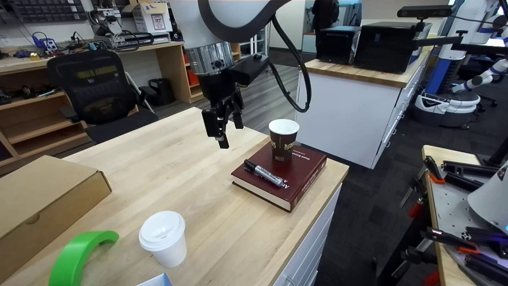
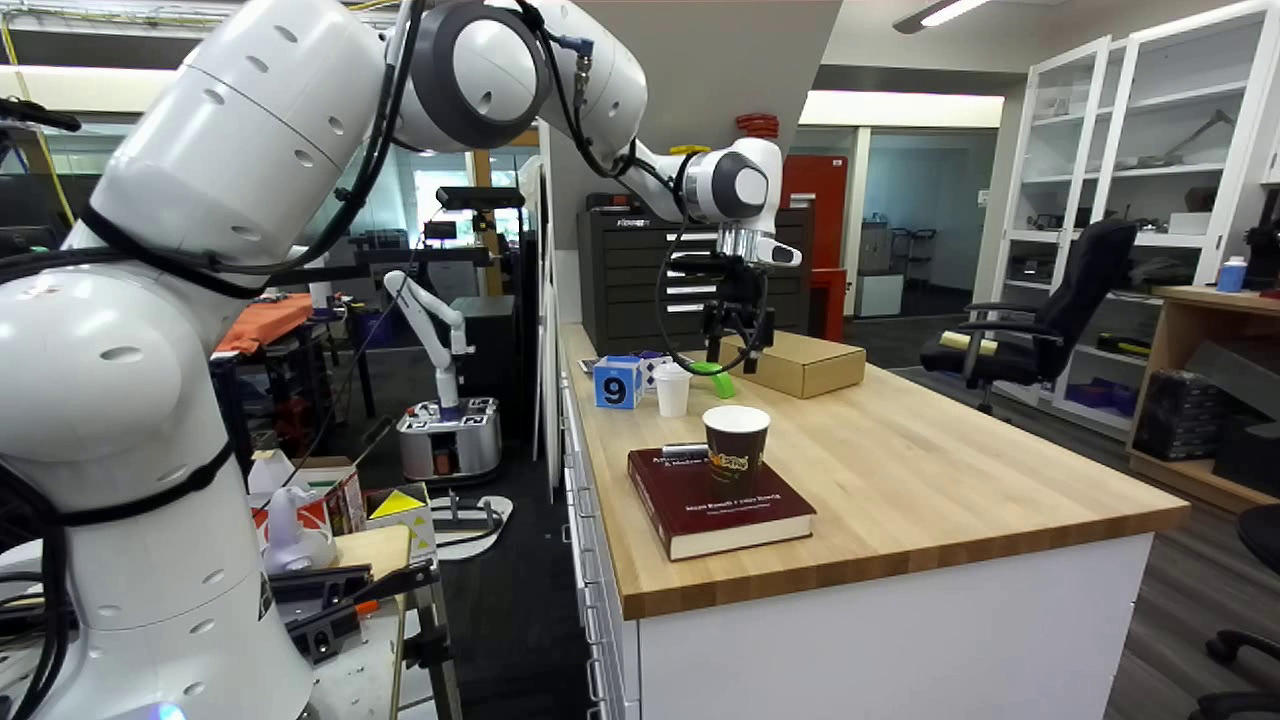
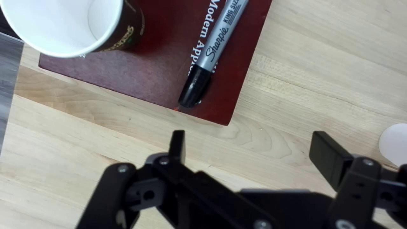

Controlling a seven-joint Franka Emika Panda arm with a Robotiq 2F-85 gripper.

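My gripper hangs above the bare tabletop, open, with nothing between its fingers. A dark red book (image 1: 304,164) lies flat near the table's edge; in the wrist view its corner is just ahead of the fingertips. On the book stands an upright brown paper cup (image 1: 283,143) with a white, empty-looking inside. Beside the cup, a grey Sharpie marker (image 3: 218,44) with a black cap rests across the cover, its capped end pointing toward my gripper. A white lidded cup (image 1: 164,238) stands on the table away from the book.
A cardboard box (image 1: 47,195) and a green arch (image 1: 74,257) occupy the table's other end. Near them is a blue box with a 9 (image 2: 618,382). The wooden tabletop (image 1: 190,167) is clear through the middle. The table's edge runs close to the book.
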